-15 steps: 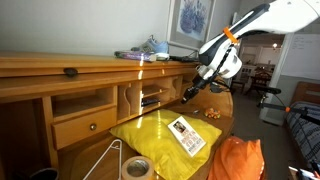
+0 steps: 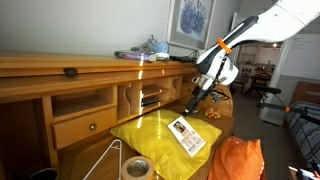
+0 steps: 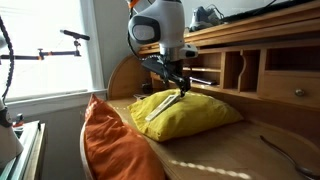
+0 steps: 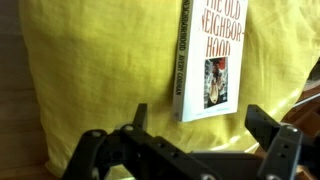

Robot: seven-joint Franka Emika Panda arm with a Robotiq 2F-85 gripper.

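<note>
A paperback book [image 4: 212,62] with a white and red cover lies flat on a yellow cushion [image 4: 95,62]. In exterior view 1 the book [image 2: 186,135] rests near the right part of the cushion [image 2: 152,133]. My gripper is open, its two dark fingertips apart with nothing between them. From the wrist camera, the book's lower end shows between and beyond the fingers. Exterior view 1 puts the gripper [image 2: 187,109] above the cushion, behind the book; exterior view 2 has it over the book's far end.
An orange cushion or bag [image 2: 236,159] lies in front on the right. A tape roll [image 2: 138,168] and a white hooked rod [image 2: 106,156] are at the left front. Behind the yellow cushion rises a wooden hutch with drawers [image 2: 85,127] and cubbies.
My arm has come lower and somewhat nearer the cushion over the last second. The book and cushion have stayed where they were.
</note>
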